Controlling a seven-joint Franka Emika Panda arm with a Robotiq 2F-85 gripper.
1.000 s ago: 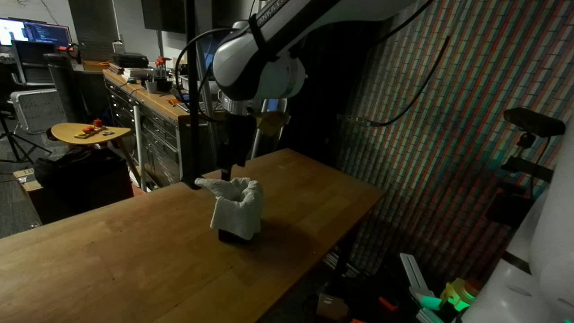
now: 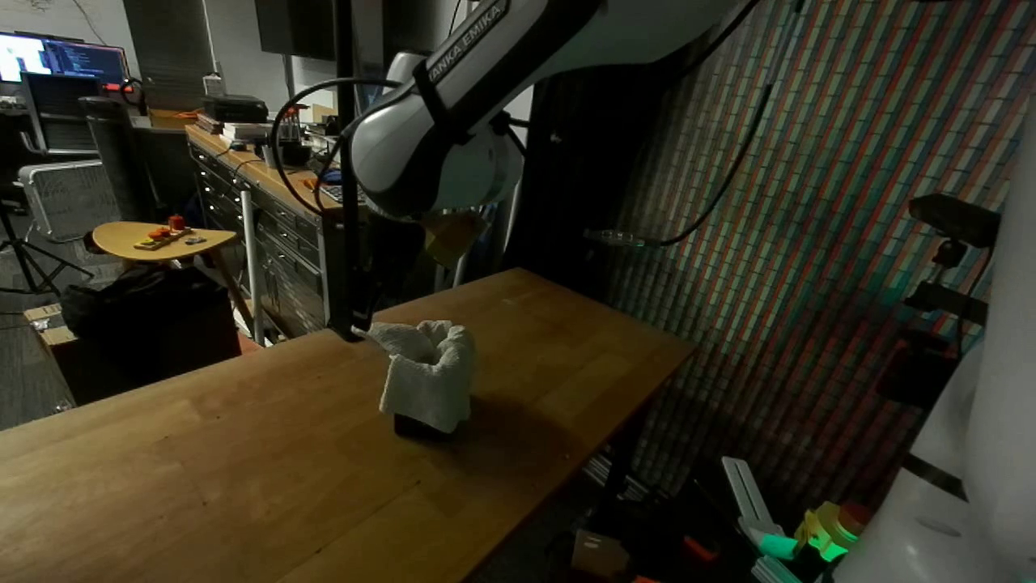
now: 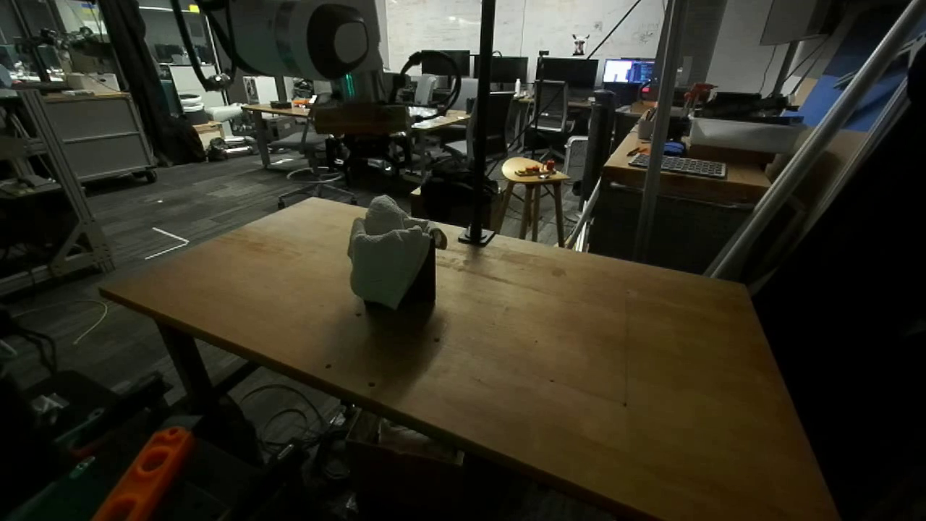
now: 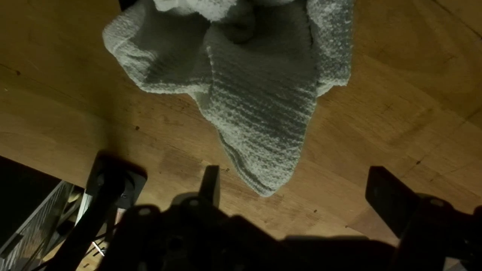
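A pale, ribbed cloth (image 2: 434, 384) is draped over a dark box (image 2: 419, 427) standing on the wooden table, its top sagging into a hollow. In exterior view 2 the cloth (image 3: 386, 260) covers one side and the top, leaving a dark side of the box (image 3: 423, 278) bare. From the wrist, a pointed corner of the cloth (image 4: 266, 149) hangs toward my gripper. The fingers stand wide apart with table visible between them, and the cloth's tip reaches into the space between the fingers. In exterior view 1 the dark gripper is hard to make out behind the cloth.
A black post (image 3: 483, 130) is clamped at the far table edge, close to the gripper; its base (image 4: 115, 180) shows in the wrist view. The rest of the table (image 3: 564, 373) is bare.
The arm has shifted left in exterior view 1, moving the gripper away from behind the cloth toward the post. Cloth and box look unmoved.
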